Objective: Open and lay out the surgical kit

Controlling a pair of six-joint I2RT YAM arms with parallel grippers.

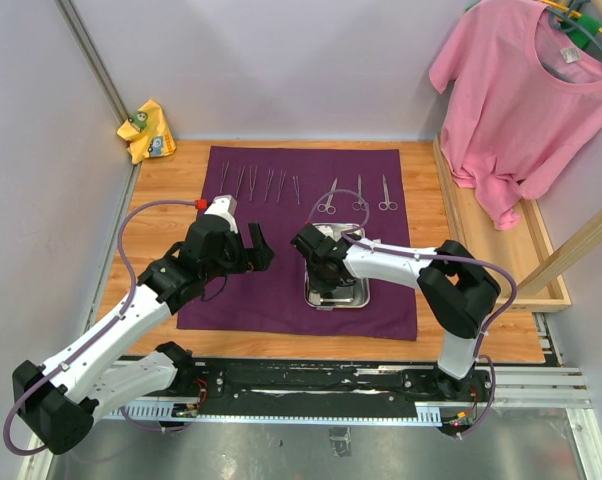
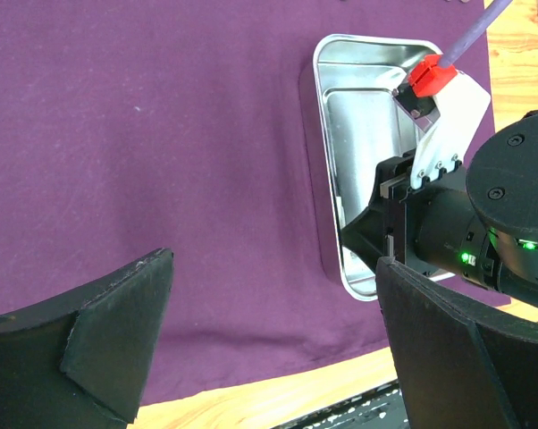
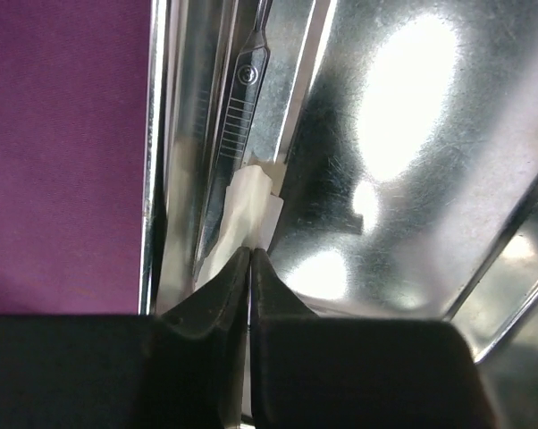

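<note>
In the right wrist view a slim metal scalpel handle (image 3: 242,103) lies along the tray's side wall, its lower end covered by a whitish sleeve (image 3: 244,213). The closed fingertips of my right gripper meet the lower part of that sleeve; whether any of it is pinched between them is hidden. The steel tray (image 1: 356,297) sits on the purple cloth (image 1: 251,300), my right arm reaching over it. Left of the tray, my left gripper stands open above bare cloth, nothing between its fingers.
Several tweezers and clamps (image 1: 253,180) lie in a row at the cloth's back, with scissors (image 1: 359,195) to their right. A yellow bag (image 1: 147,132) stands at the back left, a wooden rack with a pink shirt (image 1: 536,95) at the right. The cloth's front left part is clear.
</note>
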